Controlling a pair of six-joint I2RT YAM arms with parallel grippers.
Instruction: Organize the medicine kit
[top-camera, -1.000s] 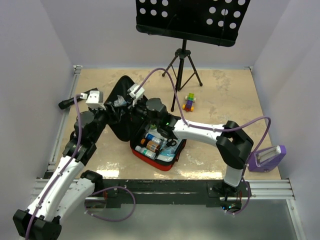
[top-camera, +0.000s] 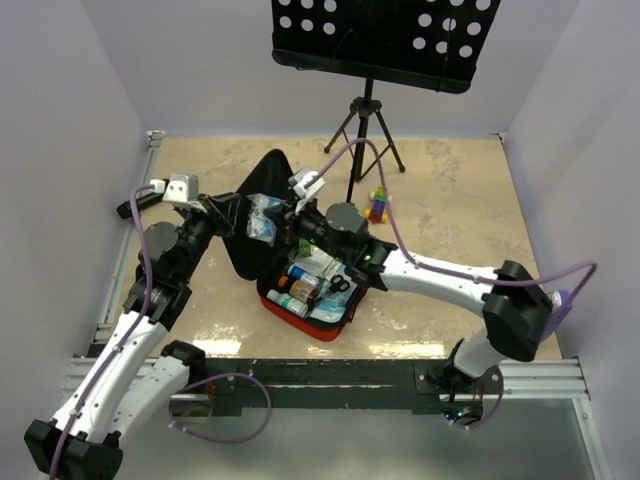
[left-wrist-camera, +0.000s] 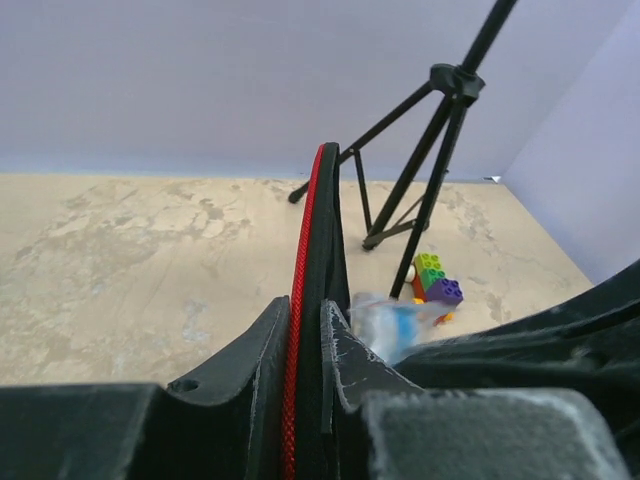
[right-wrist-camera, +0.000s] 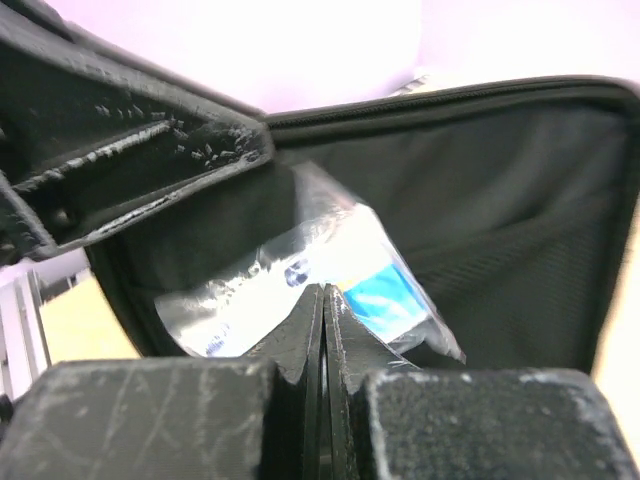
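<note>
The red-and-black medicine kit (top-camera: 300, 323) lies open on the table, with bottles, scissors and packets inside. Its black lid (top-camera: 250, 258) stands raised at the back left. My left gripper is shut on the lid's red-trimmed edge (left-wrist-camera: 303, 235). A clear plastic bag with white and blue contents (right-wrist-camera: 385, 295) hangs at the tips of my right gripper, in front of the lid's dark mesh inside. The right fingers are closed together, with the thin bag pinched at their tips. From above, the bag (top-camera: 262, 220) shows between the two grippers.
A black music stand (top-camera: 368, 105) rises behind the kit. Coloured toy blocks (top-camera: 378, 207) sit to its right, and a black object (top-camera: 140, 203) lies at the far left. A purple-and-white item (top-camera: 558, 312) is partly hidden by the right arm. Table space at the right is clear.
The right gripper has drawn back to the right and toward the front, and the bag has come with it, away from the left gripper. The lid has shifted slightly right.
</note>
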